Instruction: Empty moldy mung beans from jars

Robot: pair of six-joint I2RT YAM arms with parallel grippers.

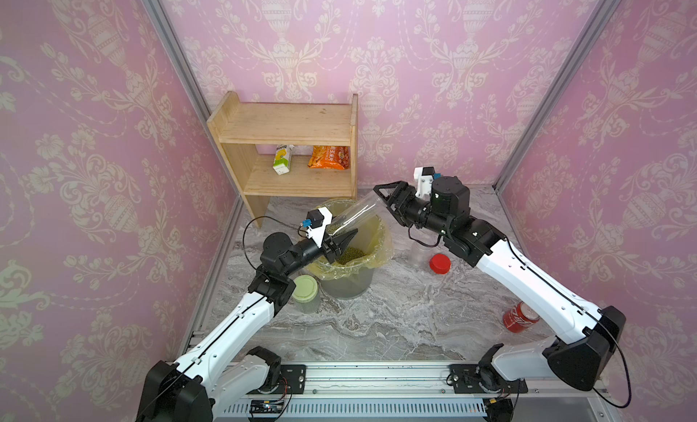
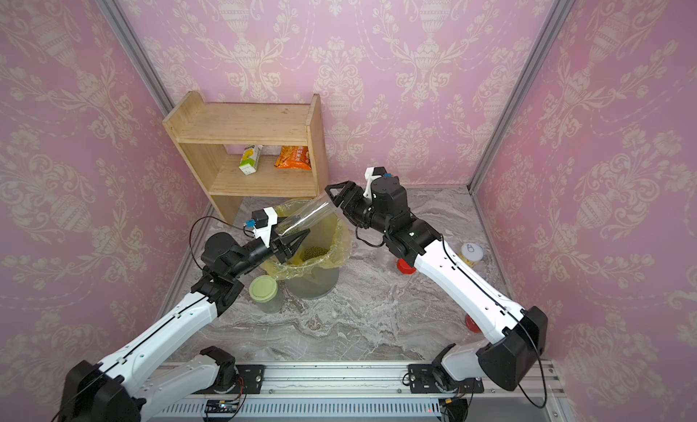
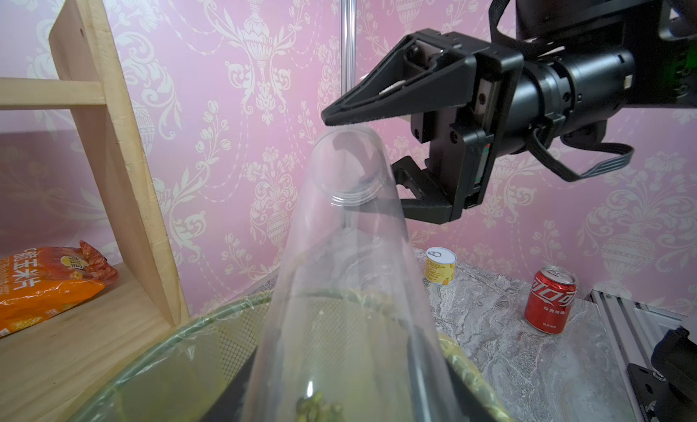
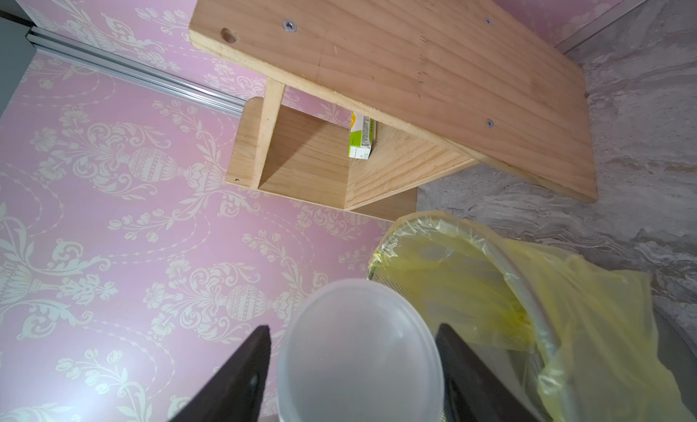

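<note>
A clear jar hangs tilted over the yellow-lined bin, its bottom end up to the right, with a few beans visible low inside it. My left gripper is shut on its lower end. My right gripper stands part open round the raised end, its fingertips on either side of it in the right wrist view; whether they touch is unclear. Mung beans lie inside the bin.
A green-lidded jar stands left front of the bin. A red lid, a cola can and a small yellow can are on the right. The wooden shelf stands behind.
</note>
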